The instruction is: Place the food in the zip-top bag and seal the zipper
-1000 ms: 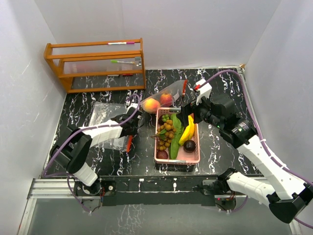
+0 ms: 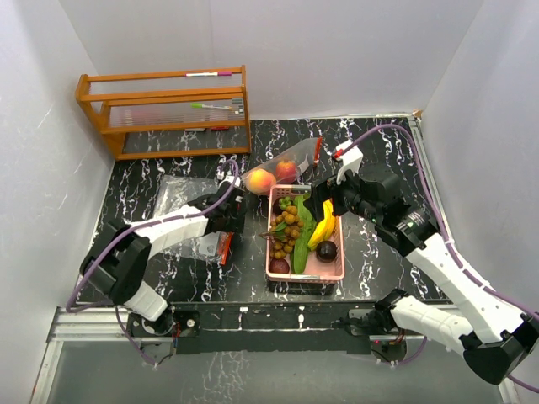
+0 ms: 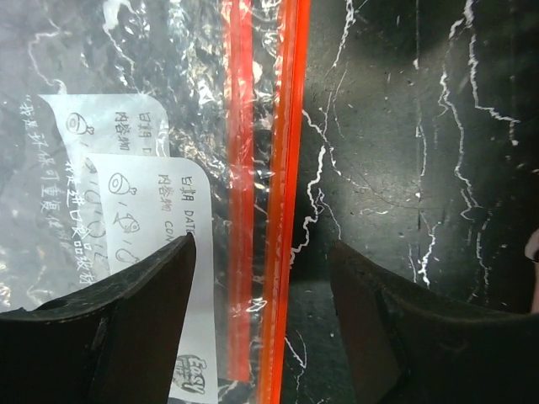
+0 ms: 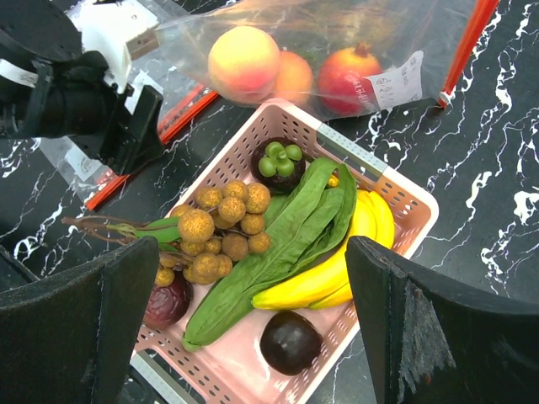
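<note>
An empty zip bag [image 3: 101, 67] lies flat at the left of the table, its orange zipper [image 3: 283, 194] between the open fingers of my left gripper, which hovers low over it. My open right gripper hangs above a pink basket [image 4: 278, 384] holding bananas [image 4: 370, 220], green leafy vegetables [image 4: 261, 278], bunches of round brown fruit [image 4: 195, 224], a mangosteen [image 4: 274, 172], a dark purple fruit [image 4: 290, 341] and a red one [image 4: 160, 305]. Behind the basket lies a filled bag [image 4: 396, 50] with peaches and a pomegranate.
A wooden rack [image 2: 118, 94] with pens stands at the back left. Dark marble table [image 2: 379, 278] shows bare to the right of the basket, beneath my right arm. Walls border the table.
My left arm has moved slightly over the last second and is over the bag's zipper. The right arm and the food have not visibly moved.
</note>
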